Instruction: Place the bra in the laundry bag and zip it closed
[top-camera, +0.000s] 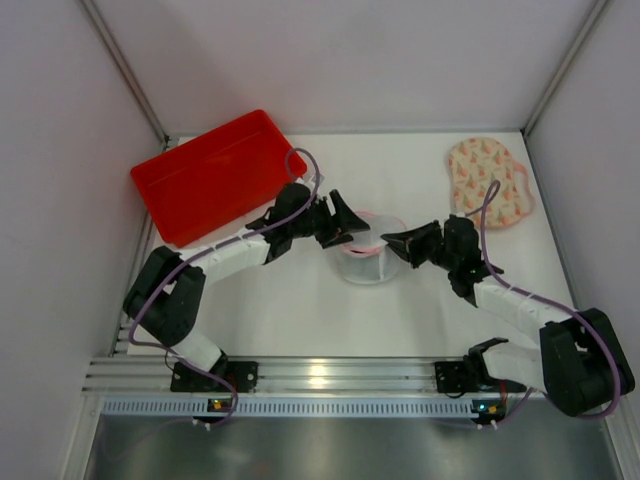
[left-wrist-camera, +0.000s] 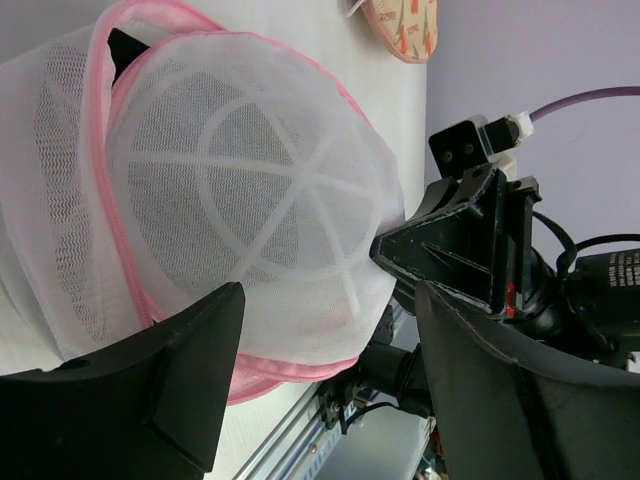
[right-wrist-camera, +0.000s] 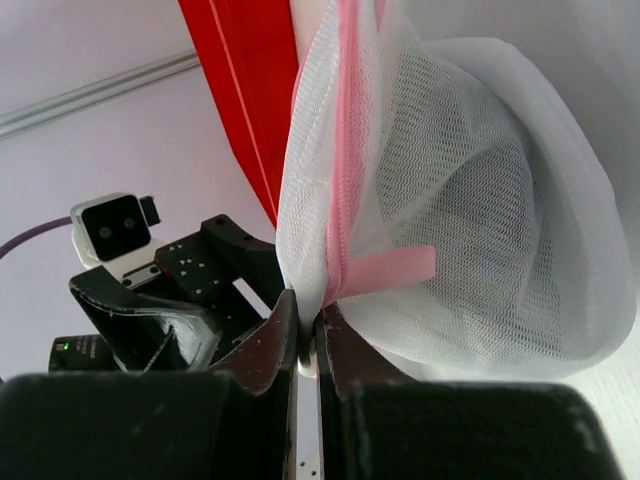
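Observation:
A white mesh laundry bag (top-camera: 372, 266) with pink trim lies in the middle of the table, and its round mesh panel (left-wrist-camera: 230, 165) fills much of the left wrist view. My right gripper is shut on the bag's edge, beside the pink zip band (right-wrist-camera: 345, 150) and a pink tab (right-wrist-camera: 390, 270). Over the bag's left side, my left gripper holds its fingers apart, with mesh visible behind the gap and nothing clearly gripped. A small black patch (left-wrist-camera: 124, 50) shows by the pink trim; I cannot tell what it is. No bra can be made out.
A red bin (top-camera: 215, 175) stands at the back left. At the back right lies a flat cream item (top-camera: 490, 180) with an orange pattern and pink edging. The table's front (top-camera: 300, 325) is clear.

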